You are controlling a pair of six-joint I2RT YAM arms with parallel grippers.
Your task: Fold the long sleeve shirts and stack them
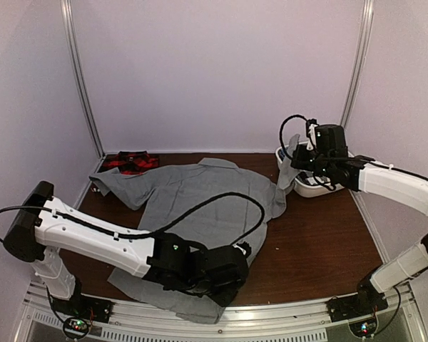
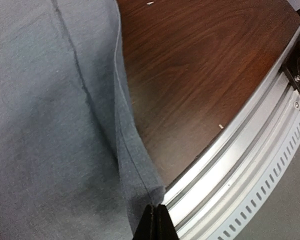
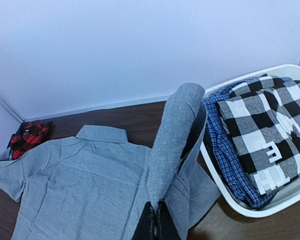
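A grey long-sleeve shirt (image 1: 200, 196) lies spread across the table, its collar toward the back wall. My left gripper is shut on the shirt's lower right hem corner; in the left wrist view that edge rises and folds inward. Seen from above, the left arm covers much of the shirt's lower part and hides the fingertips. The right gripper is shut on the right sleeve (image 3: 172, 135), which is lifted off the table and stands up beyond the fingers. The left sleeve (image 1: 121, 187) lies out flat to the side.
A white bin (image 1: 315, 191) with folded plaid shirts (image 3: 270, 130) stands at the back right, close to the raised sleeve. A red and black plaid garment (image 1: 132, 162) is at the back left. Bare table (image 1: 321, 249) shows at the right front.
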